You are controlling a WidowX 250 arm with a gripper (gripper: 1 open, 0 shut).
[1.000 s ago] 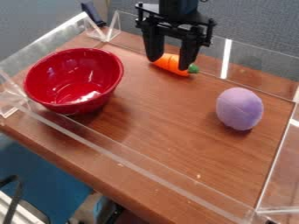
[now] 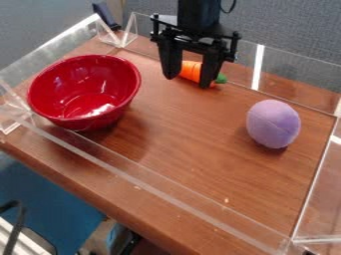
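Observation:
My black gripper (image 2: 189, 72) hangs at the top centre, its two fingers spread open on either side of the upper part of an orange toy carrot (image 2: 193, 72) with a green top. The carrot lies on the wooden table (image 2: 173, 169) near the back edge, partly hidden by the gripper. A red bowl (image 2: 83, 92) sits at the left. A purple ball-like object (image 2: 273, 125) rests at the right.
Clear plastic walls (image 2: 144, 189) run along the table's edges. The middle and front of the table are bare. Beyond the front left edge are a blue surface and some hardware.
The gripper has shifted a little left and lower over the carrot. The bowl and purple object have not moved.

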